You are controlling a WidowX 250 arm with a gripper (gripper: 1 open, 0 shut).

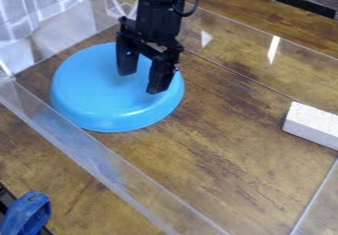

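The black gripper [145, 57] hangs from the top of the view over a round blue disc [106, 96], its two dark fingers pointing down at the disc's upper right part. The fingers look spread apart, with blue visible between them and nothing clearly held. Whether the tips touch the disc cannot be told.
A white block [313, 123] lies at the right. A blue object [20, 214] sits at the lower left corner beside a dark item. Clear plastic walls run along the left and right. The wooden floor [211, 170] is otherwise bare to the right and below the disc.
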